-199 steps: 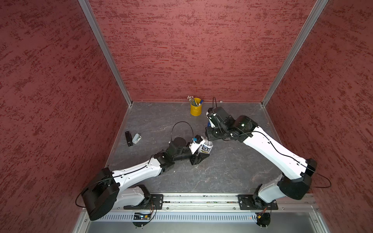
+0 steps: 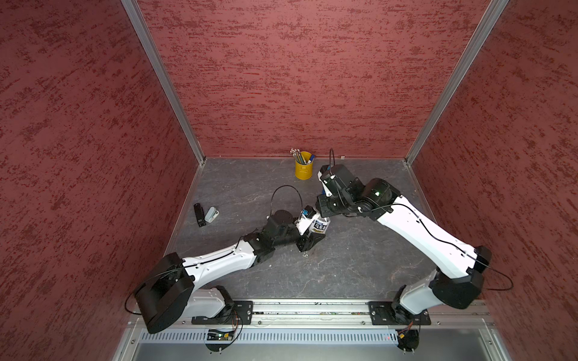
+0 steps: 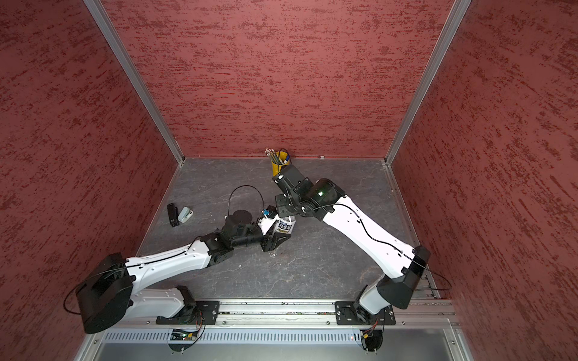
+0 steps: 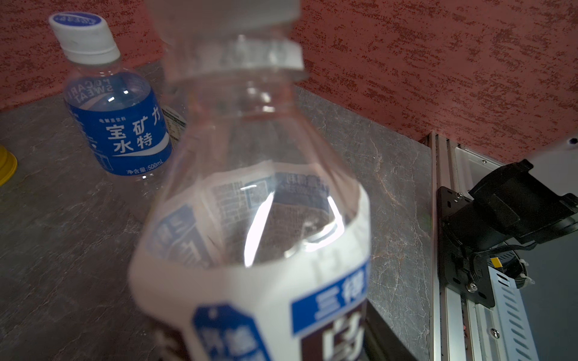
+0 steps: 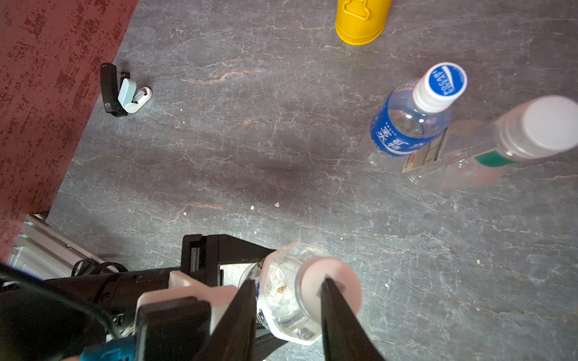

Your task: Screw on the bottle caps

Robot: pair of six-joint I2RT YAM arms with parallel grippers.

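Observation:
A clear bottle with a white, blue and dark label [image 4: 253, 294] fills much of the left wrist view. My left gripper [image 2: 312, 232] is shut around its body and holds it tilted off the table. A white cap [image 5: 331, 288] sits at the top of its neck. My right gripper is over the bottle top, its fingers apart; one finger [image 5: 340, 328] overlaps the cap in view, and the other is to its left. Contact with the cap cannot be made out. A blue-labelled bottle [image 5: 400, 123] and a clear bottle [image 5: 481, 150] stand behind, both white-capped.
At the back stands a yellow pen cup [image 2: 304, 170]. A black stapler [image 2: 199, 214] and a pale small object [image 2: 211, 214] lie at the far left. The front and right table surface [image 2: 373, 258] is bare.
My left gripper and its bottle have shifted slightly up and to the right, closer under the right gripper. The right gripper has moved only a little left.

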